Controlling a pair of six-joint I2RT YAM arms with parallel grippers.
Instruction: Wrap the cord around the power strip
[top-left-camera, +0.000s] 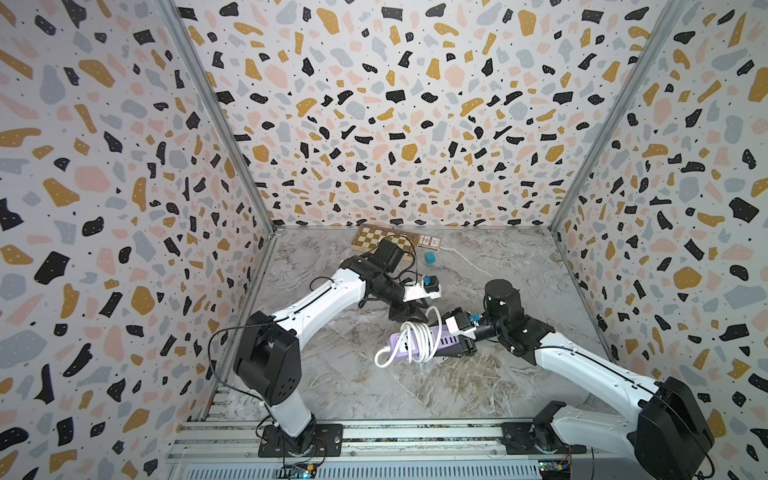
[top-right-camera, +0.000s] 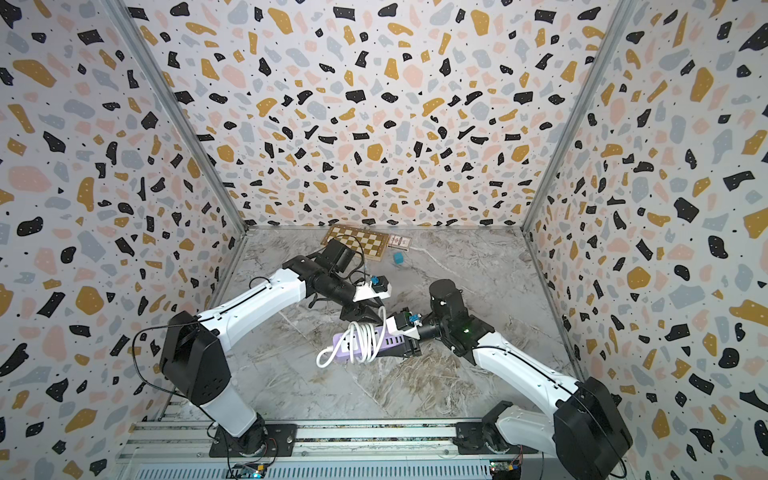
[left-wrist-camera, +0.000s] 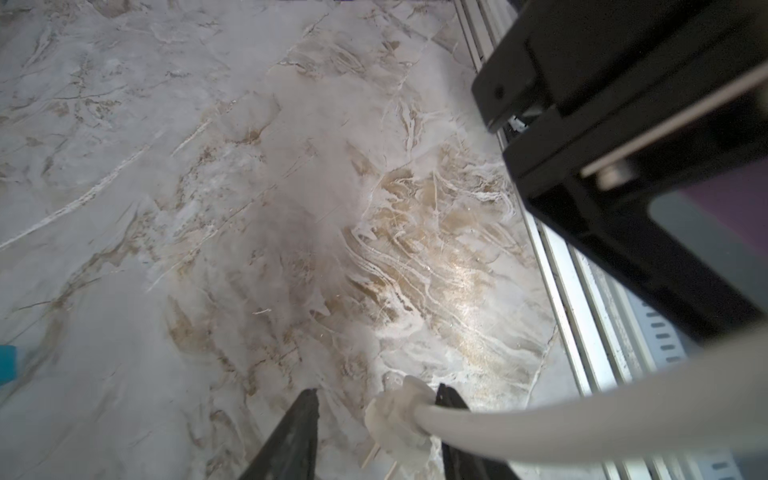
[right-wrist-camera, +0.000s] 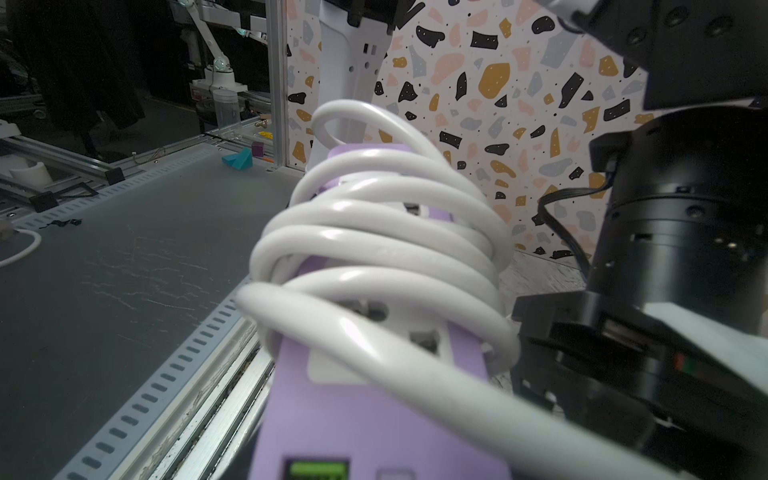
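The lavender power strip (top-left-camera: 449, 339) is up off the table, its right end held by my right gripper (top-left-camera: 462, 340), which is shut on it. White cord (right-wrist-camera: 376, 244) circles the strip in several side-by-side loops, and one loop sticks out past the far end. From the nearest turn a free length runs off to the lower right of the right wrist view. In the left wrist view, the cord's pale plug end (left-wrist-camera: 397, 424) sits between the fingers of my left gripper. These stand open, with a gap on the plug's left side.
A checkered board (top-left-camera: 372, 239), cards (top-left-camera: 429, 241) and a small blue block (top-left-camera: 429, 257) lie at the back of the table. Marble tabletop (top-left-camera: 336, 376) is clear at front and sides. Both arms are close together around the strip.
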